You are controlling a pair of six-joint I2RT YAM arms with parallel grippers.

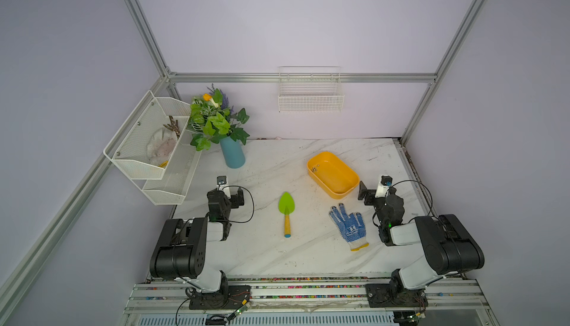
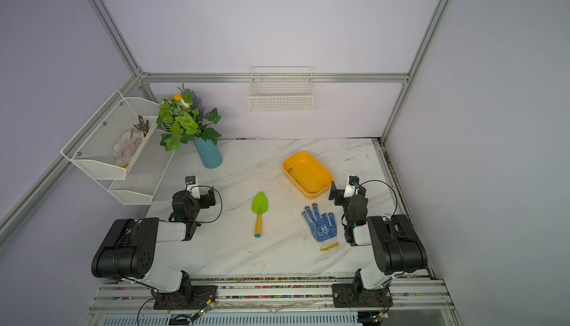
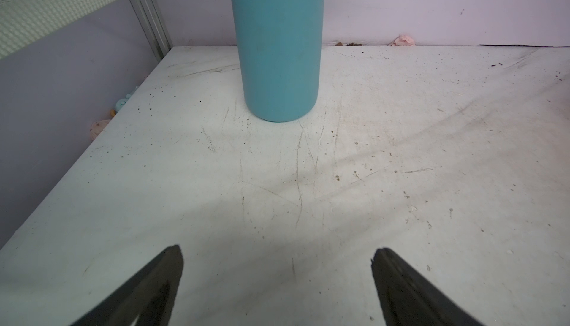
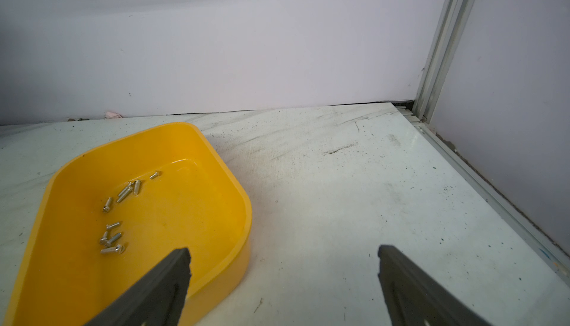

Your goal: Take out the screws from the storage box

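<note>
Several small silver screws lie loose along the far and left side of the floor of the yellow storage box, seen in the right wrist view. From above, the box sits right of the table's middle, angled. My right gripper is open just right of the box's near end, with its left finger overlapping the box's corner in view. At the table's left, my left gripper stands open over bare tabletop, nothing between its fingers, with the blue vase standing farther back.
A green trowel with a yellow handle lies mid-table, and a blue glove is in front of the box. White mesh shelves hang on the left wall, a wire basket on the back wall. Table's front middle is clear.
</note>
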